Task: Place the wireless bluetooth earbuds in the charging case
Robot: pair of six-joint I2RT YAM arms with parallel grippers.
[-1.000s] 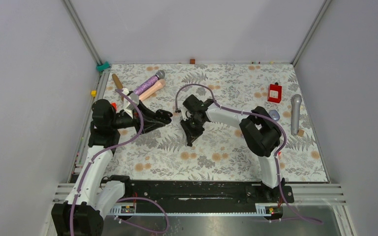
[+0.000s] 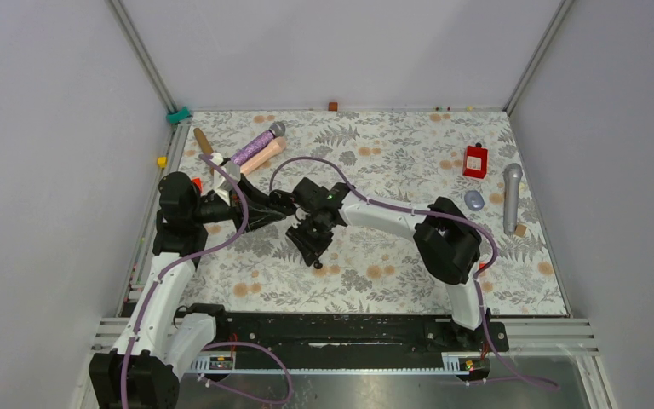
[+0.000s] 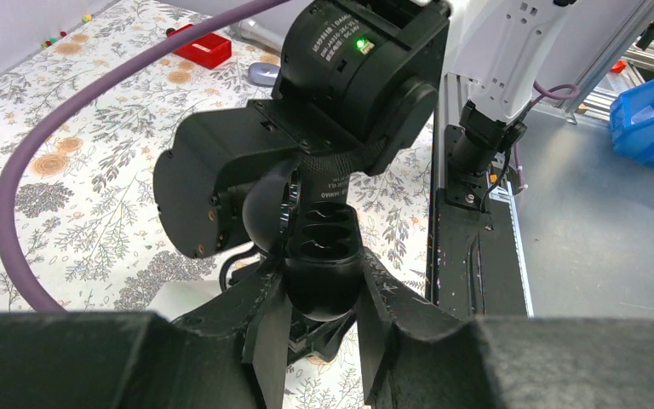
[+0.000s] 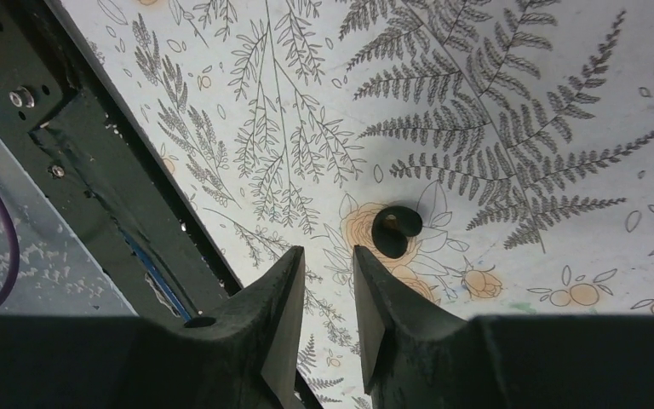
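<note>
In the left wrist view, my left gripper is shut on the black charging case (image 3: 324,277). Its lid is raised and dark hollows show inside; whether any holds an earbud I cannot tell. From above, the case (image 2: 283,202) is off the table, left of my right arm. One small black earbud (image 4: 390,232) lies on the patterned cloth, seen also as a dark spot (image 2: 318,265) from the top. Over the cloth, my right gripper stands partly open, nothing between its fingers. In its view the earbud is just beyond the right fingertip.
Right of the work area lie a red box (image 2: 474,161), a grey-blue oval object (image 2: 474,200) and a silver microphone (image 2: 512,198). Purple (image 2: 252,146) and peach (image 2: 264,157) microphones are behind my left arm. The table's centre back is clear.
My right gripper has moved left and toward the front edge. The earbud has become visible on the cloth by its fingertips; it did not show there about a second ago. My left arm is still.
</note>
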